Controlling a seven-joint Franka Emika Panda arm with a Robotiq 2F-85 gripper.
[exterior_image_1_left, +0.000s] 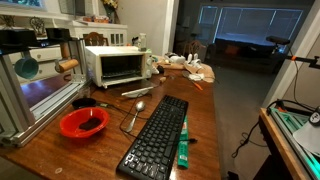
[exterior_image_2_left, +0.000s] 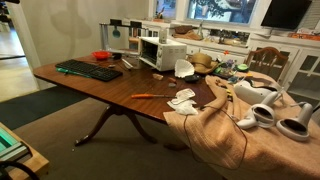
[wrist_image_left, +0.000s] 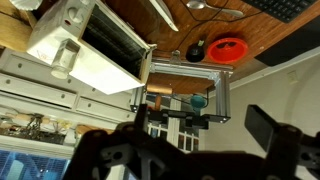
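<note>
My gripper hangs high over the table's edge in the wrist view, its two dark fingers spread wide and only background between them. A red bowl (exterior_image_1_left: 84, 123) with something dark inside sits at the table's near left. To its right lie a metal spoon (exterior_image_1_left: 133, 117), a black keyboard (exterior_image_1_left: 155, 140) and a long teal strip (exterior_image_1_left: 183, 150). Behind them stands a white toaster oven (exterior_image_1_left: 118, 66); a knife-like silver object (exterior_image_1_left: 138, 92) lies in front of it. The wrist view also shows the red bowl (wrist_image_left: 226, 50) and toaster oven (wrist_image_left: 88, 48), both apart from the fingers.
A metal rack (exterior_image_1_left: 35, 90) with hanging utensils borders the table's left side. Farther along stand a tan hat (exterior_image_2_left: 201, 64) and white headset gear (exterior_image_2_left: 258, 112) on a cloth-covered area. Bare wood shows right of the teal strip.
</note>
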